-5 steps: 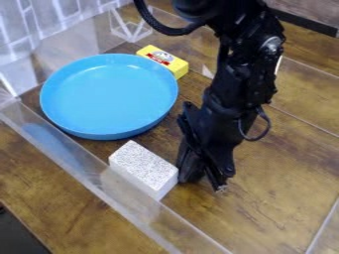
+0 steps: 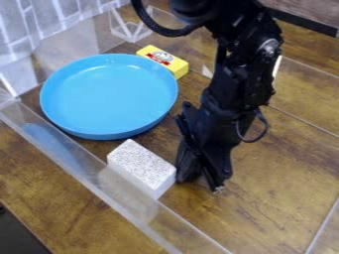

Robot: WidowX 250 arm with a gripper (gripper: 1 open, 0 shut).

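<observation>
The black gripper (image 2: 199,171) is low over the wooden floor at centre, its tip just right of a white speckled block (image 2: 141,167); they look very close or touching. The fingers are dark and partly hidden by the arm, with nothing visible held between them. A blue plate (image 2: 106,95) lies at upper left, and a yellow box (image 2: 162,62) with a red label sits behind it.
A clear plastic wall (image 2: 54,149) runs along the left, close to the white block. The wooden surface (image 2: 284,169) to the right of the arm is clear.
</observation>
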